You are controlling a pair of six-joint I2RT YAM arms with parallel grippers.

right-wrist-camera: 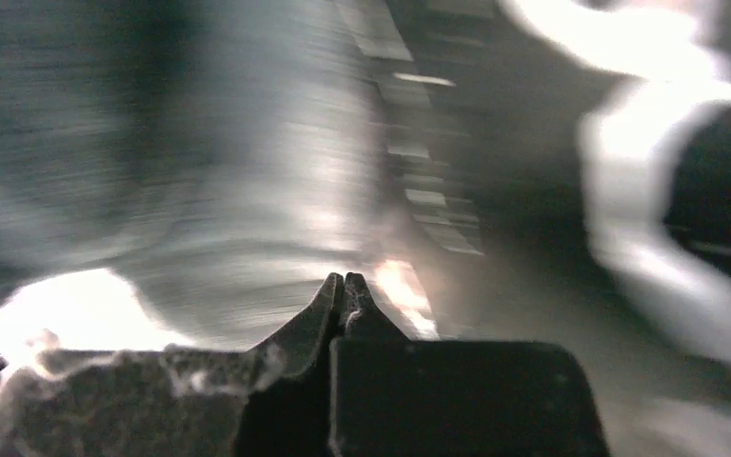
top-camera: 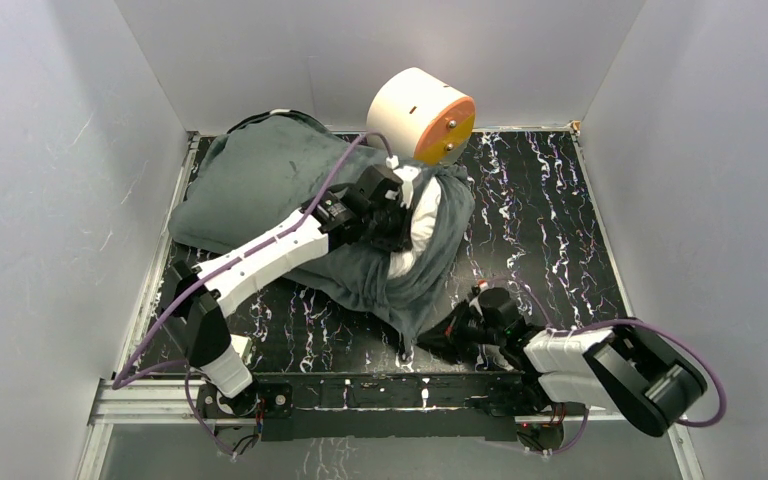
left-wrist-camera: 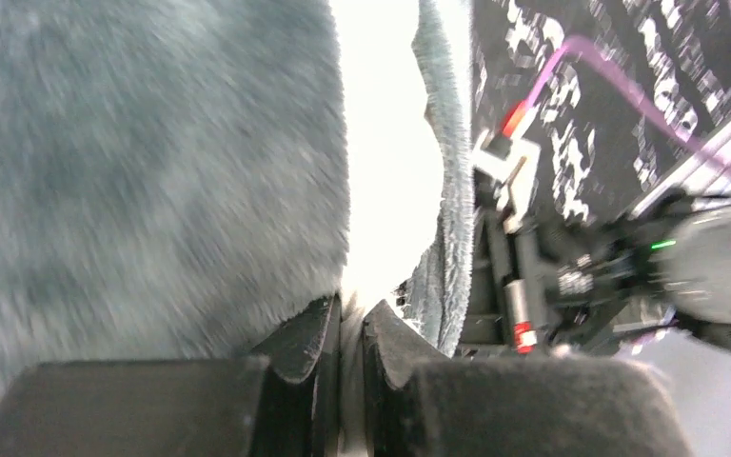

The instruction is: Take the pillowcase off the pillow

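The grey-green plush pillowcase covers most of the pillow, its mouth toward the right. A strip of white pillow shows inside that mouth. At the strip's left side, my left gripper is shut on pale fabric that runs down between its fingers, seemingly the pillow. Low and to the right, my right gripper is shut, its tips close to the pillowcase's bottom corner. In the blurred right wrist view the fingertips meet with nothing between them, and the grey cloth lies outside them.
A white cylinder with an orange and yellow end stands at the back, against the pillowcase's upper edge. Bare black marbled table lies to the right. Grey walls enclose the area.
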